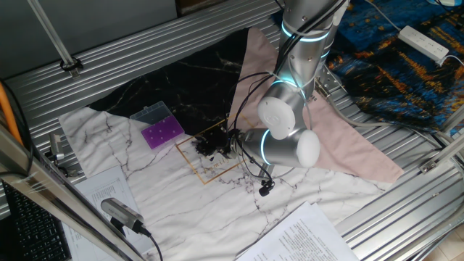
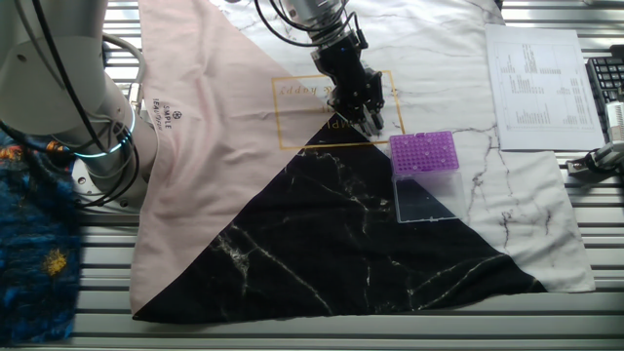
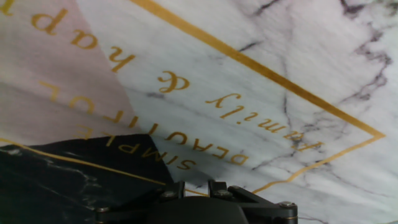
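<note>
My black gripper [image 2: 374,125] hangs over the gold-framed print of the cloth, close to the near edge of the frame in exterior view 2. In the wrist view its fingertips [image 3: 180,188] stand a small gap apart, and only cloth shows through that gap. A purple rack [image 2: 424,153] with a grid of holes sits in a clear plastic box [image 2: 426,218], a short way off the fingertips. From exterior view 1 the gripper [image 1: 205,146] looks dark and its fingers are hard to make out.
A patterned cloth [image 1: 181,192] in white, black and pink covers the table. Printed sheets [image 1: 301,235] lie at its near edge in exterior view 1, other papers [image 2: 544,88] at its side. A small camera [image 1: 123,212] stands by the papers. Much of the cloth is bare.
</note>
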